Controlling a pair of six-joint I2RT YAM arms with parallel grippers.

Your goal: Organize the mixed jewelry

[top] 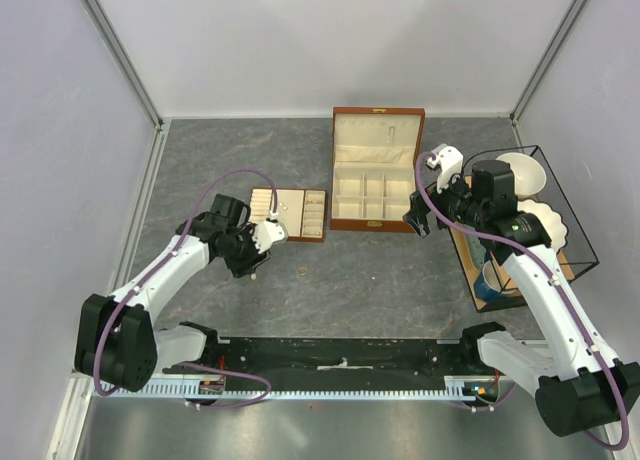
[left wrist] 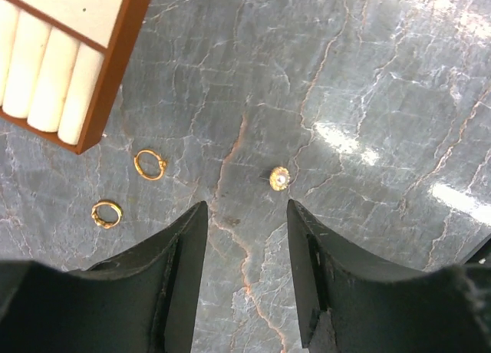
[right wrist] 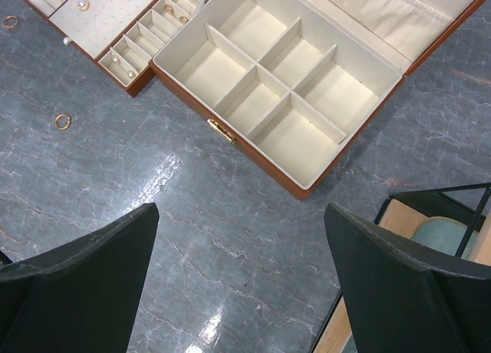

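In the left wrist view my left gripper is open over the grey floor, just short of a small gold stud with a pale centre. Two gold rings lie left of it, beside the tray with padded rolls. In the right wrist view my right gripper stands open before the open, empty-compartment box. The small tray holds rings and pearl pieces; a gold ring lies in front of it.
A black wire rack with plates and a blue cup stands at the far right under my right arm. The middle front of the surface is mostly clear, with a small ring on it.
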